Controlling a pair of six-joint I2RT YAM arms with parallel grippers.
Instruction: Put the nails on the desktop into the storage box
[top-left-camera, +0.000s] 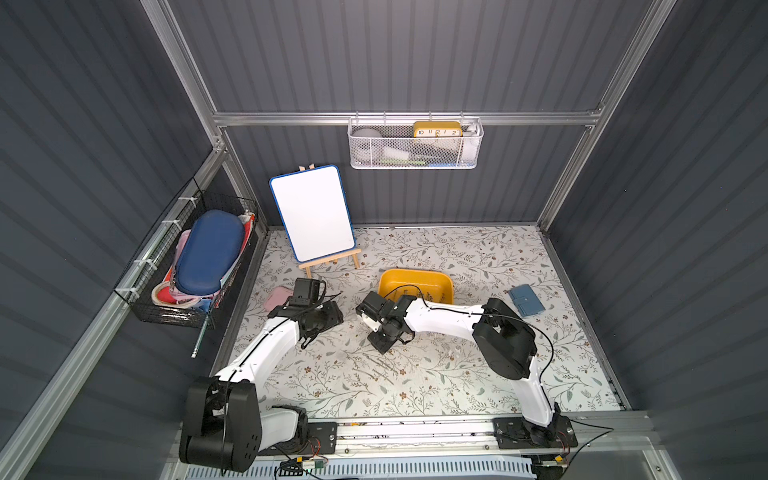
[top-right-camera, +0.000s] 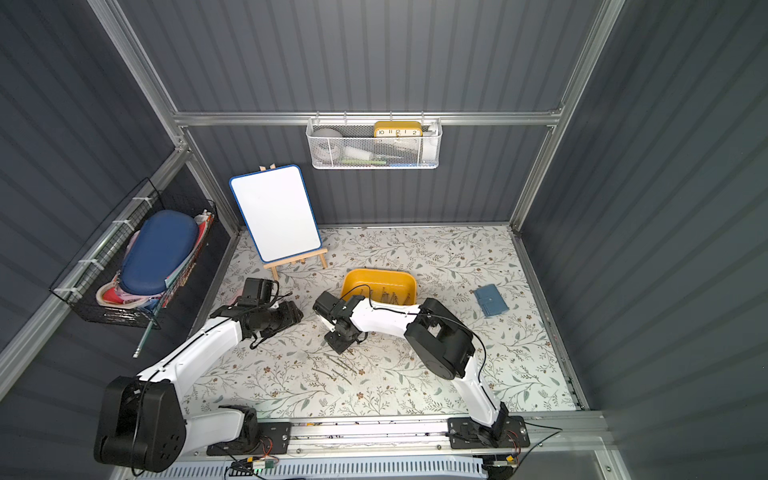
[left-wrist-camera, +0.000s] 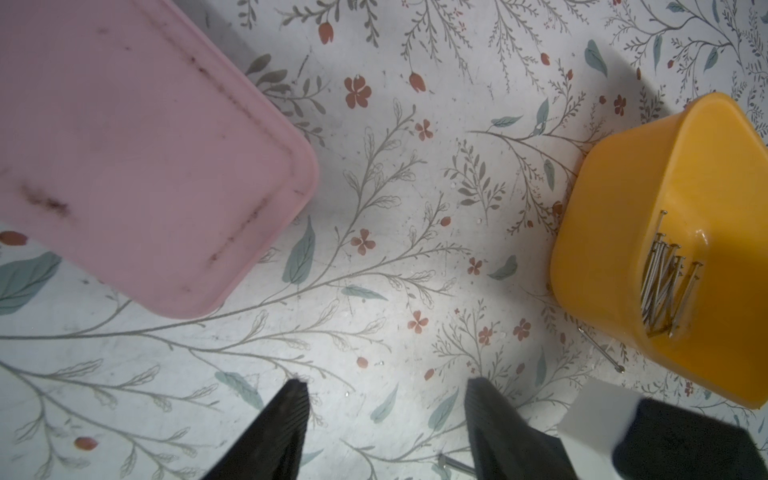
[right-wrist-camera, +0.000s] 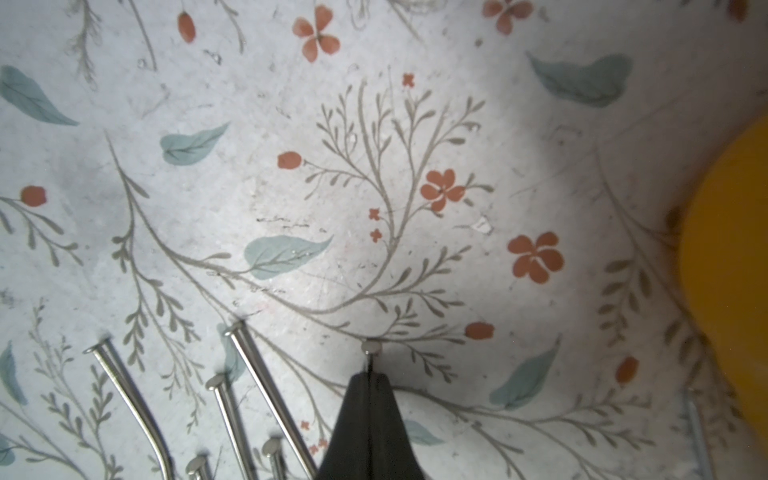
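Note:
In the top views a yellow storage box (top-left-camera: 416, 280) stands at mid table; in the left wrist view nails (left-wrist-camera: 668, 284) lie inside its bin (left-wrist-camera: 608, 208). Several loose nails (right-wrist-camera: 264, 376) lie on the patterned desktop in the right wrist view. My right gripper is shut low over them, a nail head (right-wrist-camera: 370, 347) just beyond its fingertips; whether that nail is between them is unclear. My left gripper stands open over bare desktop, left of the box, nothing between its fingers.
A pink tray (left-wrist-camera: 152, 160) lies at the left. A whiteboard (top-left-camera: 312, 212) on an easel stands behind, a blue flat item (top-left-camera: 525, 299) at the right. Baskets (top-left-camera: 414, 156) hang on the back and left walls. The back right desktop is clear.

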